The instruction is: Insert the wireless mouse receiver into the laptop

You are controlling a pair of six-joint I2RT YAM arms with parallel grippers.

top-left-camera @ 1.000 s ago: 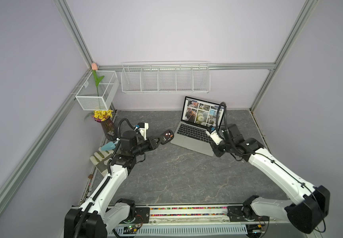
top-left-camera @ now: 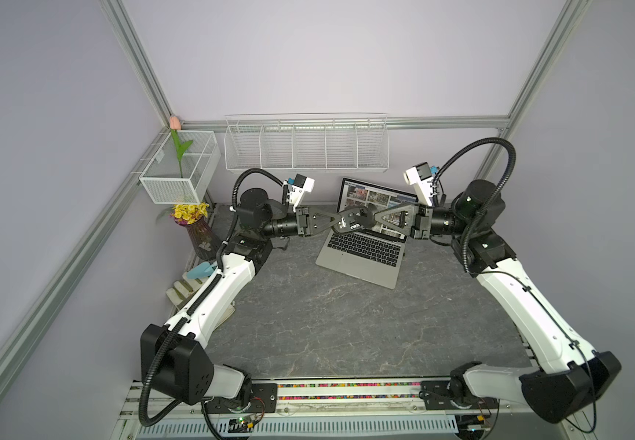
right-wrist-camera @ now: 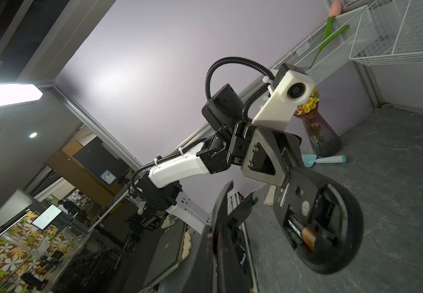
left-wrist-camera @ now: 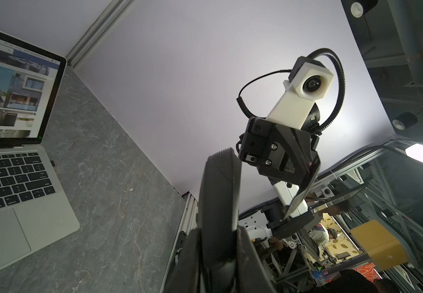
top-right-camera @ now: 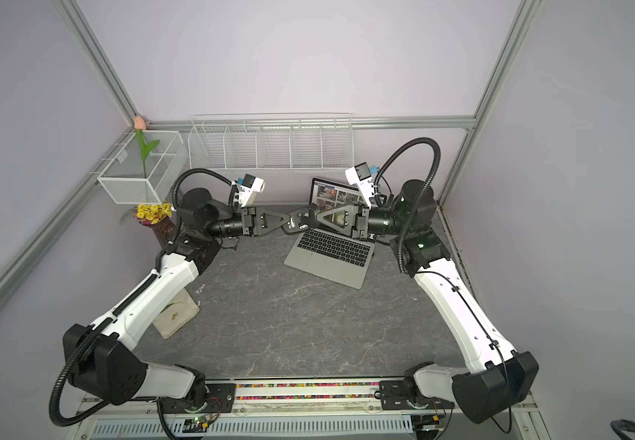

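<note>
My left gripper [top-left-camera: 340, 221] is shut on a black mouse [right-wrist-camera: 341, 234], held up in front of the laptop [top-left-camera: 361, 256]. In the right wrist view the mouse's underside faces the camera, its compartment uncovered with a copper-ended battery [right-wrist-camera: 309, 237] inside. Edge-on, the mouse [left-wrist-camera: 221, 190] fills the middle of the left wrist view. My right gripper is shut, with nothing visible between its fingers; from above, its tips overlap the mouse, and contact is unclear. A small dark piece [left-wrist-camera: 52, 163] sticks out at the laptop's right edge; whether it is the receiver, I cannot tell.
White wire baskets [top-left-camera: 307, 144] hang along the back wall. At the left are a flower vase [top-left-camera: 201, 234] and a pale gardening glove [top-left-camera: 185, 289]. The grey table [top-left-camera: 317, 330] is bare in front of the laptop.
My left gripper has lifted the mouse and carried it right, towards the laptop. The right gripper has risen from the laptop's right edge, and both grippers now face each other in front of the screen.
</note>
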